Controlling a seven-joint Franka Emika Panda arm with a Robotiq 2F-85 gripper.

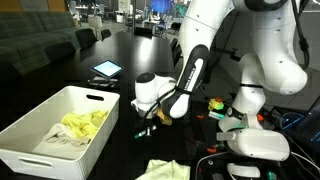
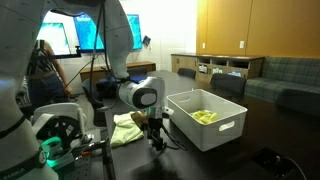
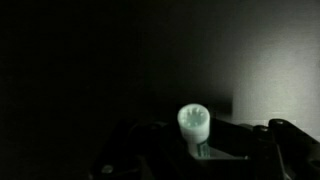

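A small pen-like thing with a white end (image 3: 194, 122) and a greenish body lies by the fingers at the bottom of the wrist view. My gripper (image 1: 145, 128) points down, low over the dark table (image 1: 110, 165), and looks shut. Whether the pen-like thing is between the fingers or just beside them cannot be made out. A small greenish spot (image 1: 139, 136) shows at the fingertips in exterior view 1. From the other side, the gripper (image 2: 157, 145) hangs near the tabletop, in front of the white box (image 2: 215, 130).
The white box (image 1: 40, 158) holds a yellow cloth (image 1: 88, 124) and a pale cloth (image 1: 62, 136). A whitish cloth (image 1: 166, 170) lies at the table's front. A tablet-like thing (image 1: 107, 69) rests farther back. Dark table stretches beyond the gripper, with things lying on it.
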